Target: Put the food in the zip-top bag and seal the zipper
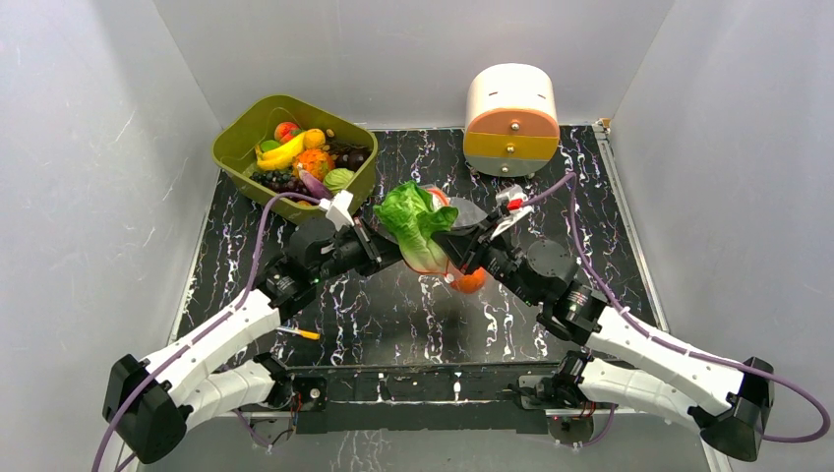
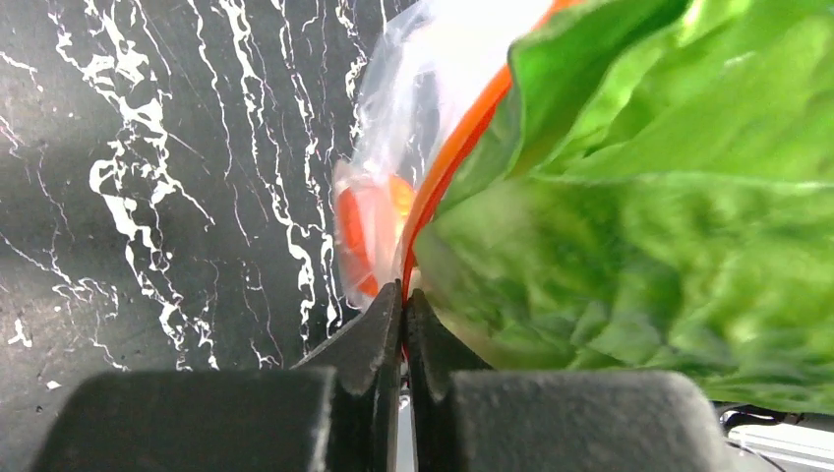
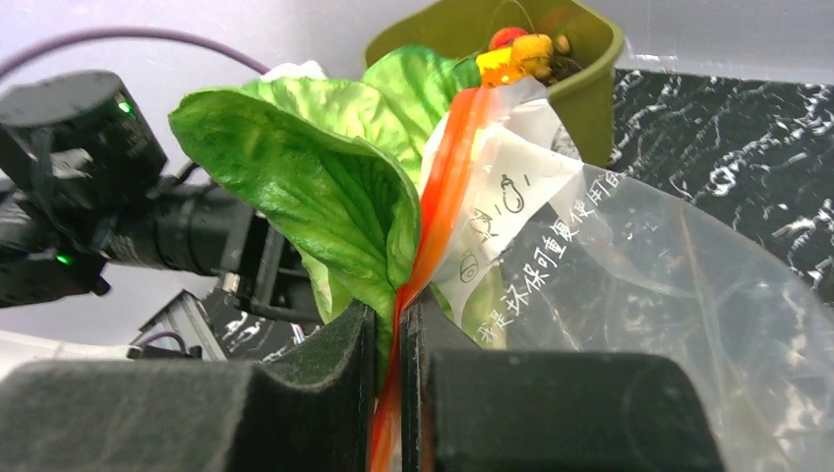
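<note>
The clear zip top bag (image 3: 639, 265) with its orange zipper strip (image 3: 457, 177) is held up between my two grippers. A green lettuce (image 1: 408, 218) stands in the bag's mouth, its leaves spreading above the orange edge. My left gripper is shut with the thin orange edge running between its fingertips, lettuce close beside it. On the opposite side my right gripper is shut on the bag's orange edge, and the lettuce leaf presses against its fingers. An orange item (image 1: 470, 280) shows low in the bag, partly hidden by the right gripper.
At the back left sits an olive basket (image 1: 224, 147) of assorted produce. A small cream drawer box (image 1: 510, 93) stands at the back right. An orange-handled tool (image 1: 305, 334) lies by the left arm. The front middle of the dark marbled table (image 1: 403, 329) is bare.
</note>
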